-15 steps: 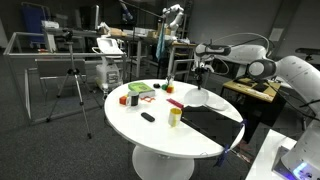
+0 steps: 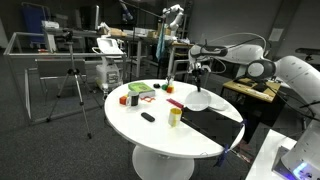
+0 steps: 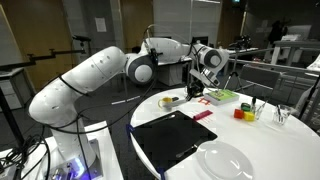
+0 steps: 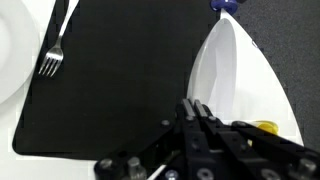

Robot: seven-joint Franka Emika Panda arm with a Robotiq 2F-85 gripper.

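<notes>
A white plate (image 3: 213, 58) hangs tilted in the air in exterior view 2, by my gripper (image 3: 190, 80). In the wrist view this white plate (image 4: 213, 70) rises nearly edge-on from the gripper, which is shut on its thin rim. Below lies a black mat (image 3: 172, 135) on the white table, well clear of the raised plate. A fork (image 4: 57, 48) rests on the mat. Beside it, a second white plate (image 3: 225, 160) lies flat on the table. Exterior view 1 shows the held plate (image 2: 203, 101) in front of the mat's far part.
A yellow cup (image 2: 175, 117) stands on the table near a dark object (image 2: 148, 117). Toward the other side are a green basket (image 2: 143, 87), a red item (image 3: 204, 115) and several small cups. Blue tape (image 4: 225, 5) lies at the mat's edge. A tripod (image 2: 72, 85) stands off the table.
The arm has shifted slightly in exterior view 1, its wrist a little further left. The things on the table look unmoved, and the plate stays in the gripper.
</notes>
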